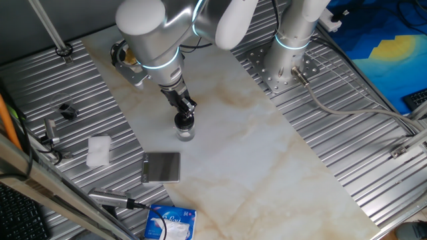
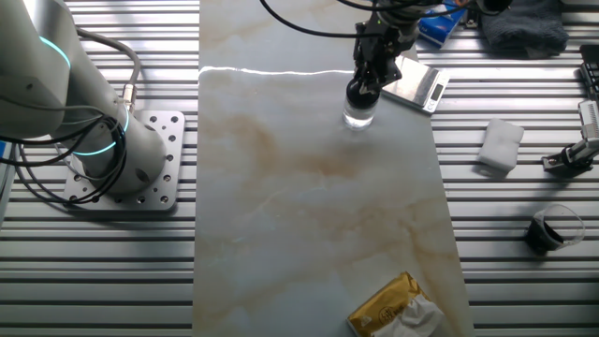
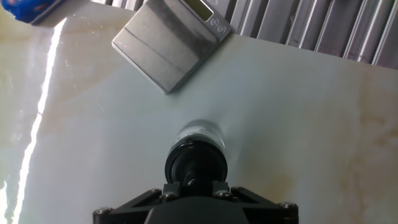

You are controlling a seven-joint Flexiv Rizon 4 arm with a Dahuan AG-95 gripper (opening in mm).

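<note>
A small clear glass jar [image 2: 357, 120] with a black lid [image 3: 196, 163] stands upright on the marbled board [image 1: 233, 153]. My gripper is right over the lid, its fingertips on either side of the black knob on top. Black against black, it does not show whether the fingers press on the knob or stand just clear of it. From outside, the gripper [image 1: 187, 110] hides part of the lid. A flat silver scale [image 3: 171, 42] with a small display lies close to the jar, its top bare.
On the slatted metal table lie a white block [image 1: 99, 151] and a clear cup with dark contents [image 2: 552, 229]. A blue tissue pack [image 1: 171, 223] is beyond the scale; a gold pack [image 2: 395, 307] is at the board's other end. Mid-board is clear.
</note>
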